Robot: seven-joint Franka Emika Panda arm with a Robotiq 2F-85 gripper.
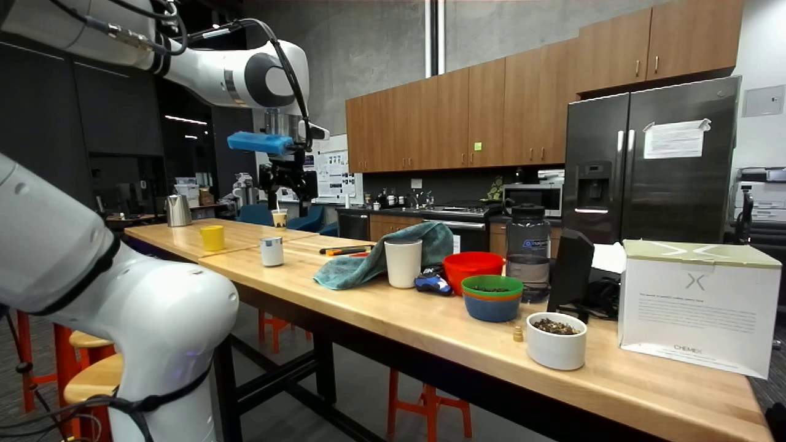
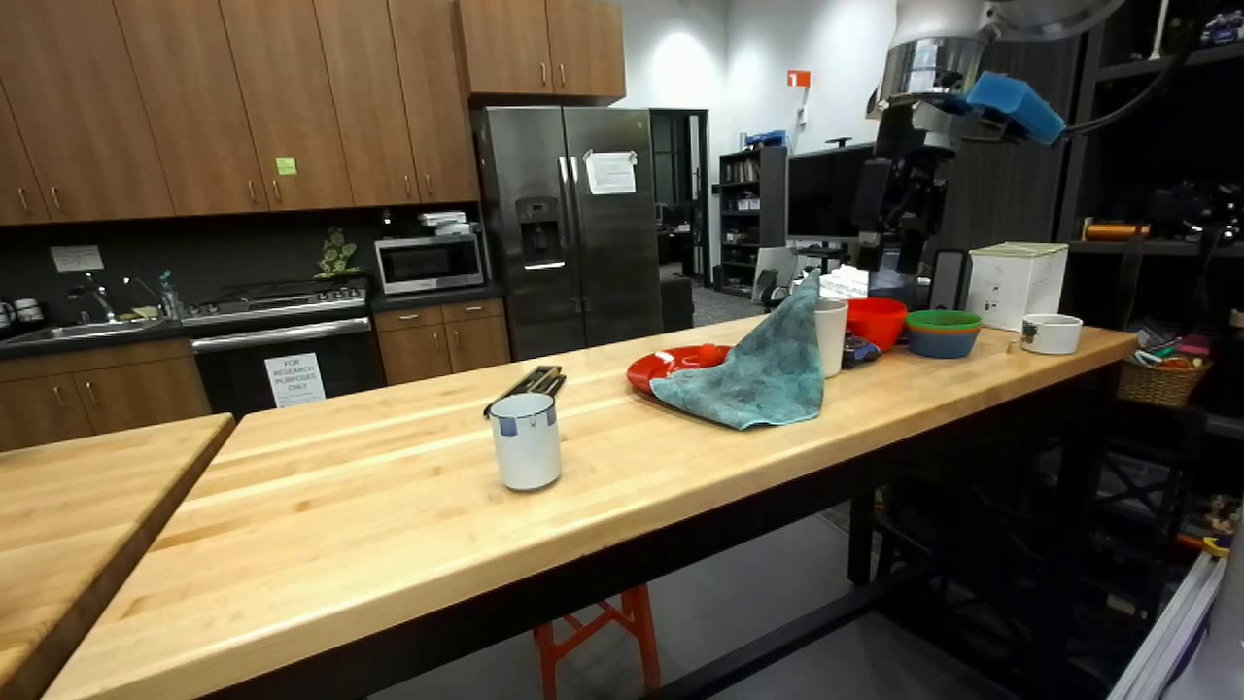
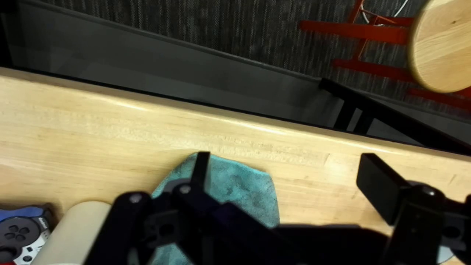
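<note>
My gripper is open above the table's front edge, its two black fingers wide apart and nothing between them. In exterior view 1 the gripper (image 1: 287, 200) hangs well above the tabletop. Below it lies a teal cloth (image 3: 240, 187), partly covered by the left finger in the wrist view. The cloth (image 2: 758, 367) is draped against a tall off-white cup (image 2: 830, 336) and over part of a red plate (image 2: 653, 368). A white enamel mug (image 2: 527, 443) stands upright on bare wood, apart from the cloth.
Beside the cup (image 1: 403, 264) lie a game controller (image 1: 433, 282), a red bowl (image 1: 471, 266), stacked bowls (image 1: 492, 303), a water bottle (image 1: 527, 243) and a white ramekin (image 1: 556, 346). A white box (image 1: 696, 309) closes the right end. Clear wood surrounds the mug.
</note>
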